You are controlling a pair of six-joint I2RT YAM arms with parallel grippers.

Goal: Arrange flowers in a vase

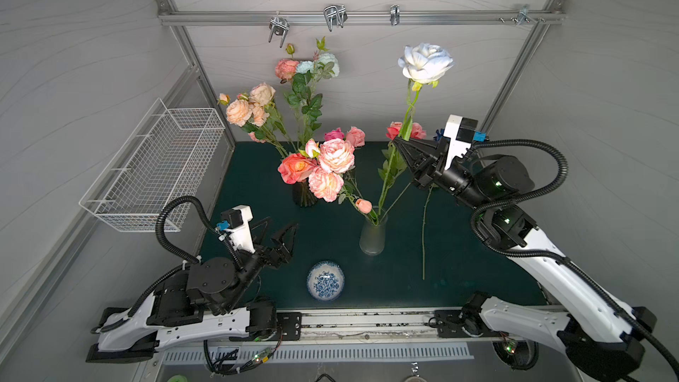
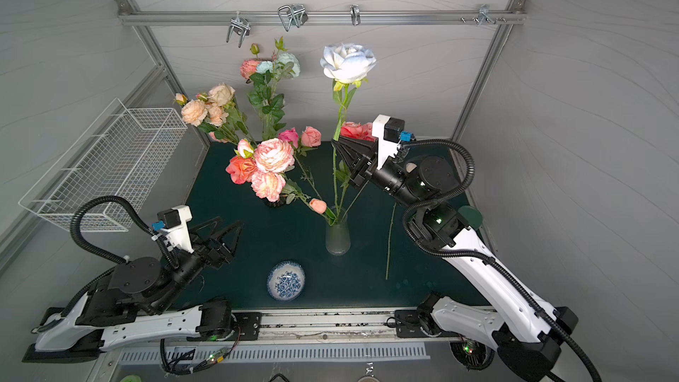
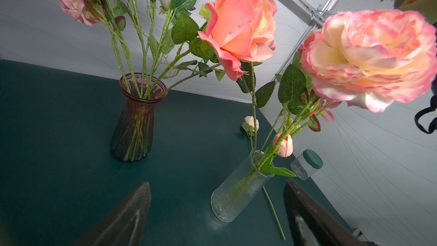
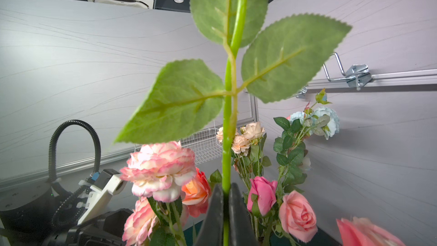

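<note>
A tall white rose (image 1: 424,63) stands over the clear ribbed vase (image 1: 372,240), which holds pink and coral flowers (image 2: 274,155). My right gripper is shut on the white rose's green stem (image 4: 226,164), high above that vase. My left gripper (image 1: 284,239) is open and low at the front left, apart from the flowers, with nothing between its fingers. Behind stands a purple glass vase (image 3: 132,132) full of mixed flowers.
A blue-and-white dish (image 1: 325,280) lies at the front. A loose stem (image 2: 389,240) lies right of the clear vase. A lidded jar (image 3: 305,166) sits farther right. A wire basket (image 1: 152,166) hangs at the left wall.
</note>
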